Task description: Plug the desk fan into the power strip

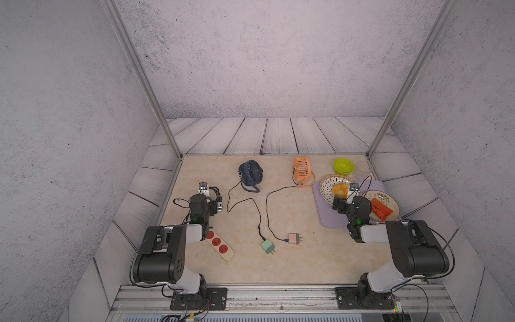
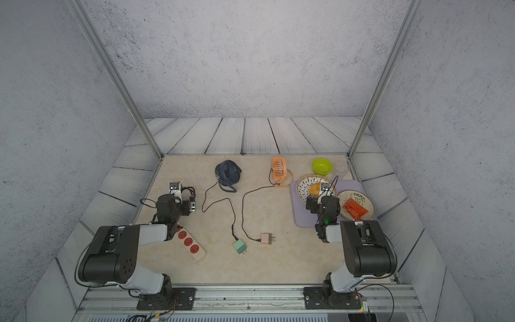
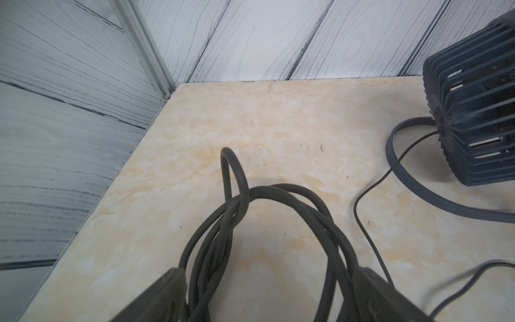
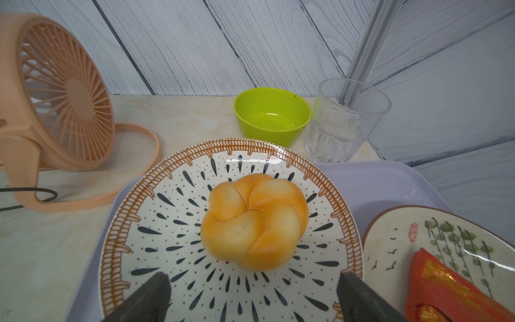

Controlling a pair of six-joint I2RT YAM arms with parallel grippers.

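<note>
A dark blue fan (image 1: 250, 172) stands at the back of the table, its black cord running to a green plug (image 1: 267, 246). To its right is an orange fan (image 1: 302, 169), whose cord leads to a pink plug (image 1: 294, 238). The white power strip (image 1: 225, 252) with red sockets lies at front left, partly hidden by the left arm. My left gripper is open above a coiled black cable (image 3: 279, 196), fingertips blurred at the view's bottom edge. Over the bread plate (image 4: 161, 214), my right gripper is open with nothing held.
On a lavender tray (image 1: 331, 219) at the right sit the bread (image 4: 257, 220) and a plate with a red packet (image 1: 382, 209). Behind are a green bowl (image 4: 272, 115) and a clear glass (image 4: 346, 123). Table space between the arms is mostly free apart from the cords.
</note>
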